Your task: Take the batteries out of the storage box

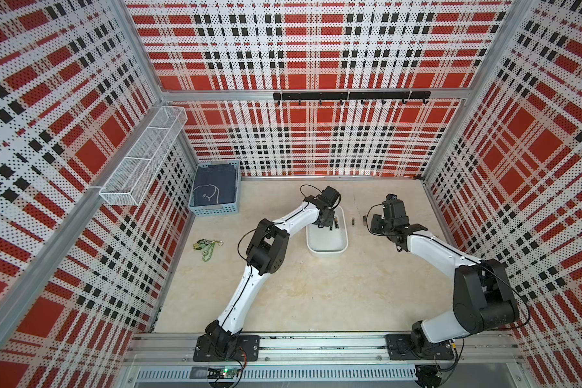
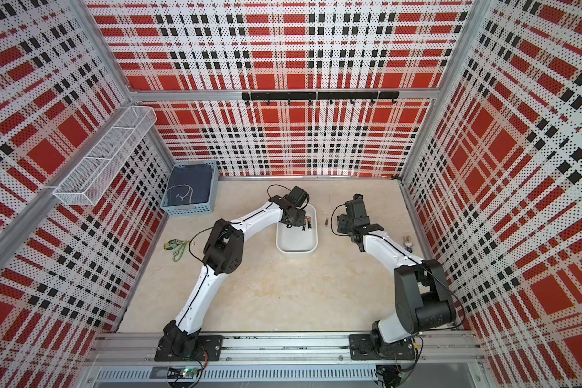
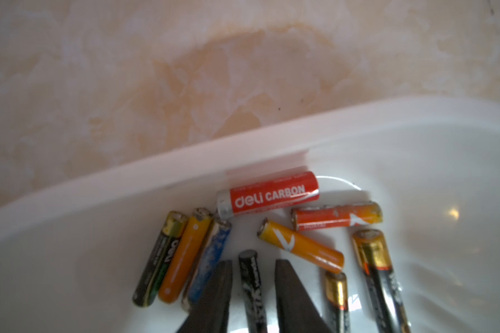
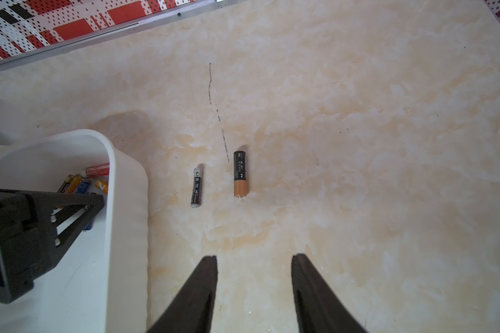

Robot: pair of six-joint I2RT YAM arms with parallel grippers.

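Note:
My left gripper is down inside the white storage box (image 1: 326,249), open, its fingertips either side of a dark battery (image 3: 250,263) but not visibly gripping it. Around it lie several batteries: a red one (image 3: 267,193), orange ones (image 3: 300,244), a blue one (image 3: 208,260) and black-and-gold ones (image 3: 380,277). Outside the box, to its right, two batteries lie on the table, a small one (image 4: 196,187) and a larger one (image 4: 240,173). My right gripper stands open above the table to the right of the box, with nothing between its fingers.
A blue basket (image 1: 214,207) with dark cloth stands at the back left. A green lanyard (image 1: 207,252) lies on the left of the table. A wire shelf (image 1: 119,197) hangs on the left wall. The table's front middle is clear.

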